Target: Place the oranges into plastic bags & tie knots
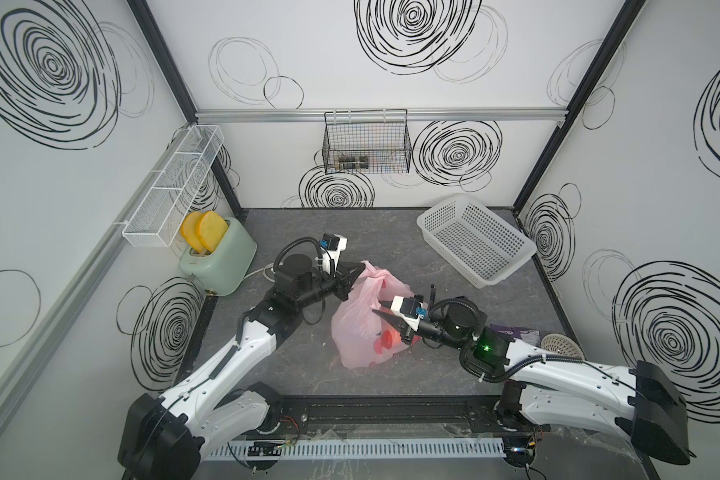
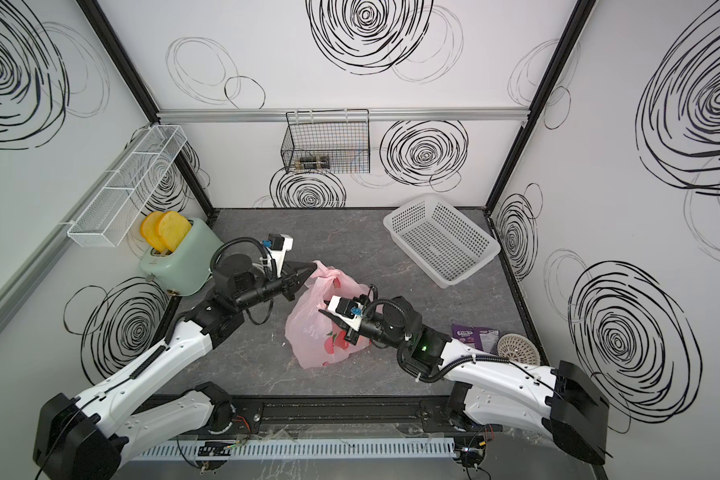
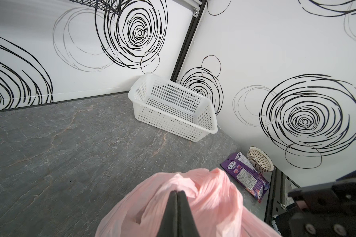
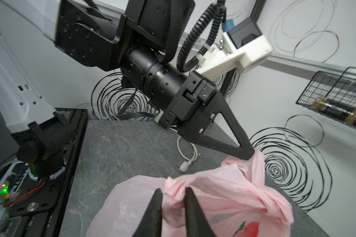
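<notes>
A pink plastic bag [image 1: 355, 328] hangs in front of both arms, twisted narrow at its top. My left gripper [image 1: 361, 270] is shut on that upper end; in the right wrist view the pink film rises around its tip. Lower on the bag's right side is my right gripper, its fingers [image 4: 156, 211] apart with a bunched fold of bag film between them. Through the film shows an orange-red patch [image 1: 389, 340]; print and fruit are hard to tell apart there. No orange lies loose in view.
A white perforated basket [image 1: 477, 240] stands empty at the back right. At the right edge are a purple packet [image 3: 246, 173] and a small woven basket [image 3: 260, 158]. A green toaster [image 1: 224, 260] stands at the left. The back middle of the table is clear.
</notes>
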